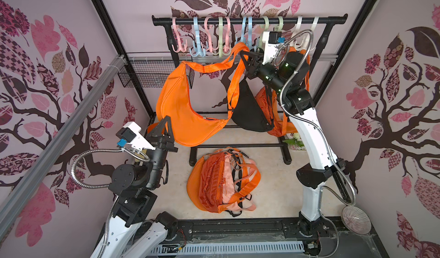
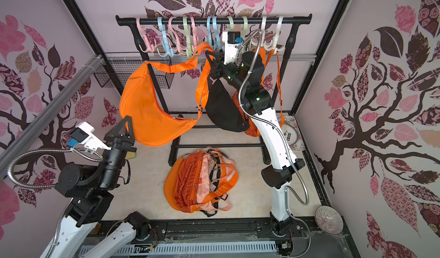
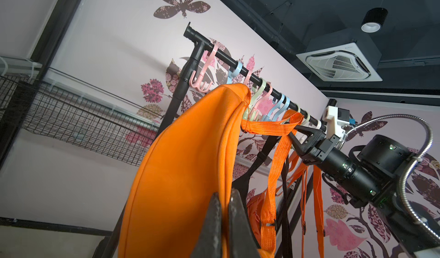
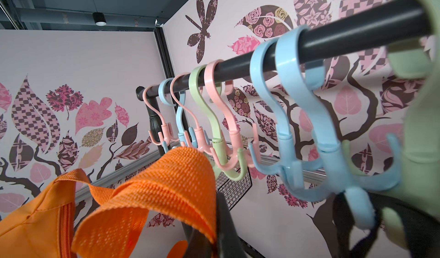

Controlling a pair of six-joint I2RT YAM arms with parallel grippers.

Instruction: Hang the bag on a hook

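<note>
An orange shoulder bag (image 1: pixel 181 102) hangs in the air between my two arms, in front of the rack. My left gripper (image 1: pixel 167 118) is shut on its lower left side; in the left wrist view the orange fabric (image 3: pixel 183 175) runs down between the closed fingertips. Up near the hooks, my right gripper (image 1: pixel 245 55) is shut on the bag's strap (image 4: pixel 160 189), which arches in a loop beside the fingers. The colored hooks hang on a black bar (image 4: pixel 353 38); blue hooks (image 4: pixel 316 134), a green hook (image 4: pixel 215 125) and pink hooks (image 4: pixel 229 116) are close by. The strap loop is below the bar, apart from it.
A black bag (image 1: pixel 249 104) and an orange bag (image 1: pixel 270 111) hang on the right half of the rack. More bags (image 1: pixel 224 180) lie on the floor. A wire basket (image 1: pixel 151 72) is at the back left. Left-hand hooks look empty.
</note>
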